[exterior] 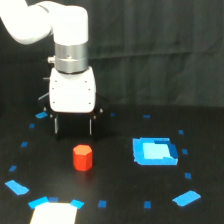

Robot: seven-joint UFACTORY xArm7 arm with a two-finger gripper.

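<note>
A white arm's gripper hangs over the dark table in the upper left, fingers apart with nothing seen between them. Just below it sits a small red block. To the right lies a blue-outlined square with a lighter centre.
A pale item is cut off at the bottom left edge. Small blue tape pieces dot the dark table. A dark curtain fills the back.
</note>
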